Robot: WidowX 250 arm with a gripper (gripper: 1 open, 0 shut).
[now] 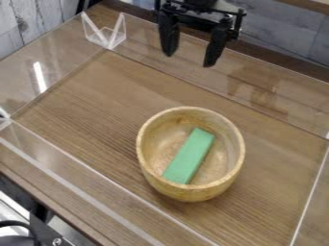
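My black gripper (190, 48) is at the top centre of the camera view, above the wooden table (84, 106), with its two dark fingers spread apart and nothing visible between them. A pale tan bowl (157, 135) sits in the lower middle, well apart from the gripper, and a green rectangular block (190, 156) lies inside it.
A white wire-like holder (103, 32) stands at the upper left near the table's back edge. The table's left half and the area right of the bowl are clear. Dark cables show at the lower left corner.
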